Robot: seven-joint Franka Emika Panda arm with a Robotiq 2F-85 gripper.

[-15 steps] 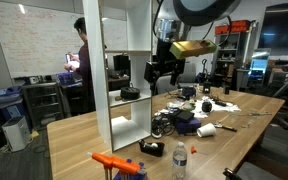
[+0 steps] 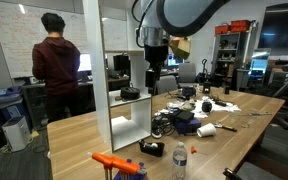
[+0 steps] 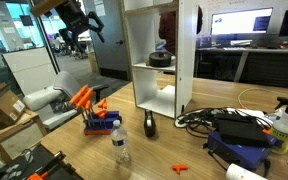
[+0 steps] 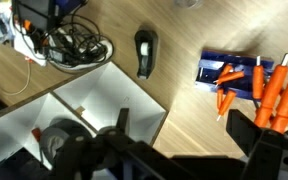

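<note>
My gripper hangs high above the table, fingers wide apart and nothing between them. In exterior view 1 the gripper (image 2: pixel 156 76) is in front of the white shelf; exterior view 2 has the gripper (image 3: pixel 85 36) at upper left. A black hand-sized object (image 4: pixel 145 53) lies on the wooden table below, beside the shelf. Orange-handled things (image 4: pixel 274 95) stand and lie around a blue holder (image 4: pixel 216 66) on the right of the wrist view. On a shelf level rests a round black item (image 3: pixel 160 60).
A clear bottle (image 3: pixel 120 138) stands near the black object. The white shelf unit (image 2: pixel 102 80) rises tall beside the arm. Cables, a black box (image 3: pixel 242 131) and a white cup (image 2: pixel 206 130) crowd the far side. Some bare table lies left of the shelf.
In exterior view 1 my arm and gripper have shifted left, still raised and clear of everything. The person in the background has moved left. The table objects have stayed put.
</note>
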